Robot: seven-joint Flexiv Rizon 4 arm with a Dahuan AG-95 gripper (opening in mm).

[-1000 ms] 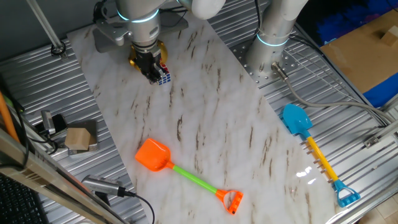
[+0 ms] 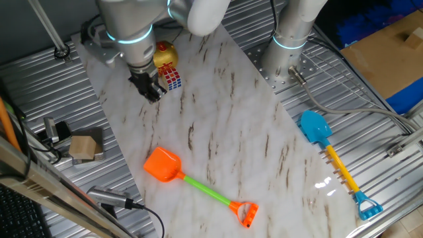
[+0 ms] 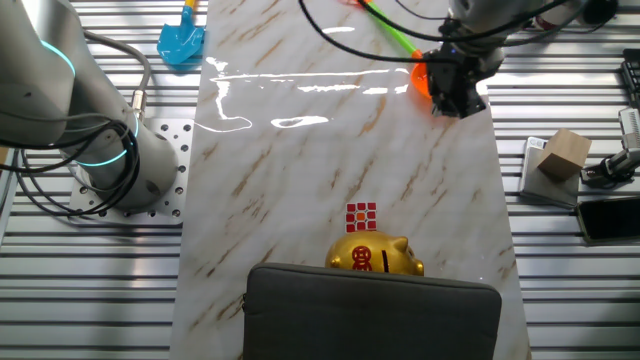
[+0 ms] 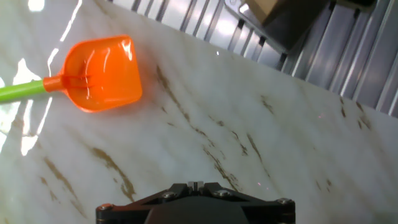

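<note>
My gripper hangs over the marble-patterned table, left of the Rubik's cube in exterior view 1. In the wrist view the fingertips of the gripper meet, shut, and nothing shows between them. The Rubik's cube sits right by a golden piggy bank. An orange toy shovel with a green shaft lies on the table; its scoop is at the upper left of the wrist view, well apart from my fingers.
A blue and yellow shovel lies along the table's right side in exterior view 1. Beyond the left edge stands a wooden block on a dark device. A grey case partly hides the piggy bank. The table's middle is clear.
In exterior view 1 my gripper has moved left and slightly down the picture, away from the cube, uncovering more of the cube and the piggy bank. Cube and shovels have stayed put.
</note>
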